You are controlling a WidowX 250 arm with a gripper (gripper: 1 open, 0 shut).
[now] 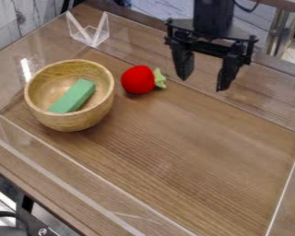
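My black gripper (212,60) hangs over the upper right of the wooden table, open, its two fingers spread wide with nothing visible between them. Left of it lies a red object with a green tip, like a toy strawberry or tomato (140,80). A wooden bowl (88,117) at the left holds a green oblong object (71,97).
A small clear wire-like or plastic piece (88,29) stands at the back left. The front and middle of the table (175,175) are bare. The table's edge runs along the right side.
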